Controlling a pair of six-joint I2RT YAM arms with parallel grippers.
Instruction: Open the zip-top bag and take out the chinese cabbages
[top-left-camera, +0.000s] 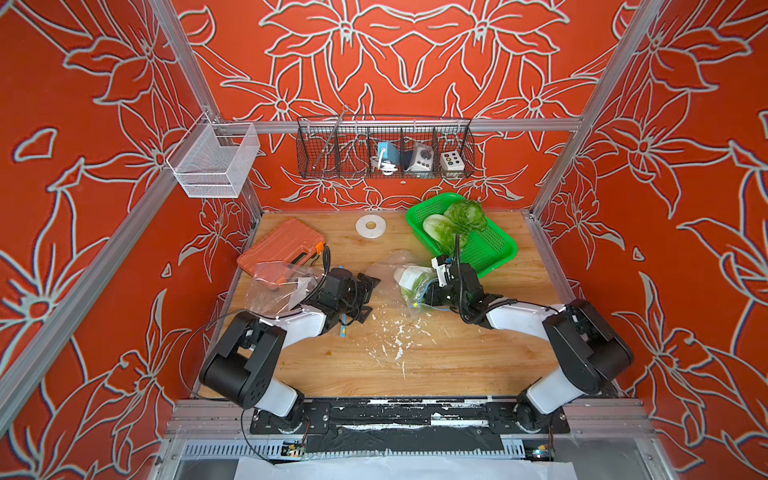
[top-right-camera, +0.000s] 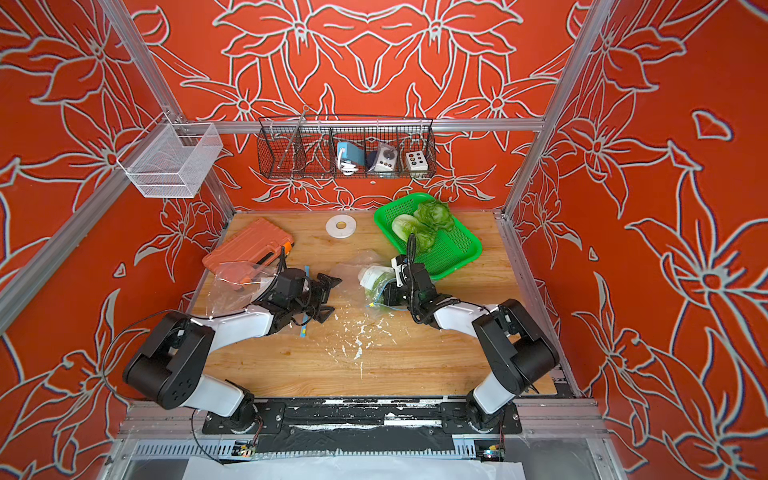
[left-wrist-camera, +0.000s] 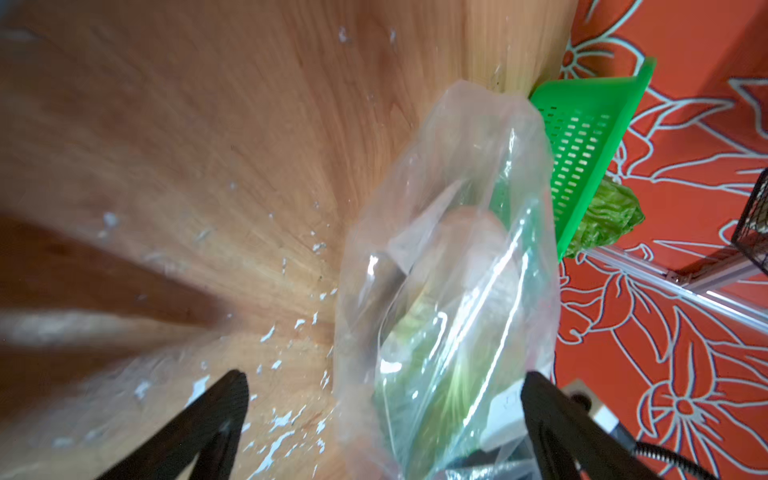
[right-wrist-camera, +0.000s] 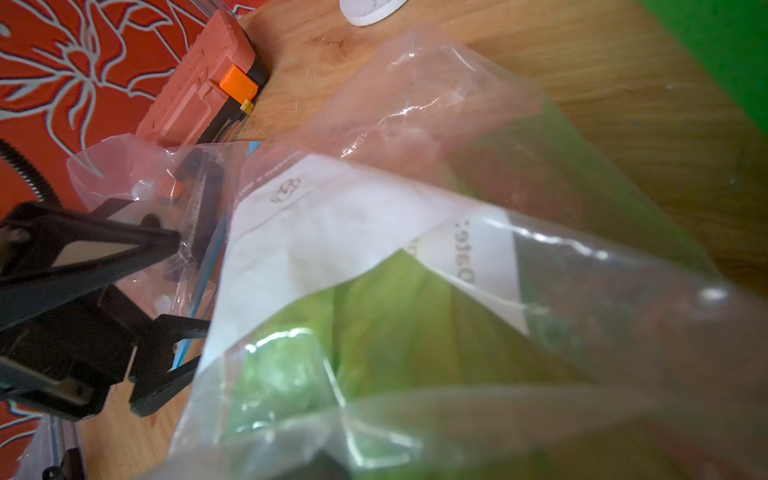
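Observation:
A clear zip bag (top-left-camera: 402, 284) with a cabbage and white label inside sits mid-table, lifted at its right end by my right gripper (top-left-camera: 434, 289), which is shut on it; the fingertips are hidden under plastic in the right wrist view. The cabbage (left-wrist-camera: 452, 336) fills much of the bag in the left wrist view. My left gripper (top-left-camera: 368, 297) stands open just left of the bag, nothing between its fingers. A second clear bag (top-left-camera: 272, 296) with a blue zip strip lies behind the left gripper.
A green basket (top-left-camera: 497, 252) with loose cabbages stands back right. An orange case (top-left-camera: 276, 244) lies back left, a white disc (top-left-camera: 370, 219) at the back. White flakes are scattered mid-table; the front table is otherwise clear.

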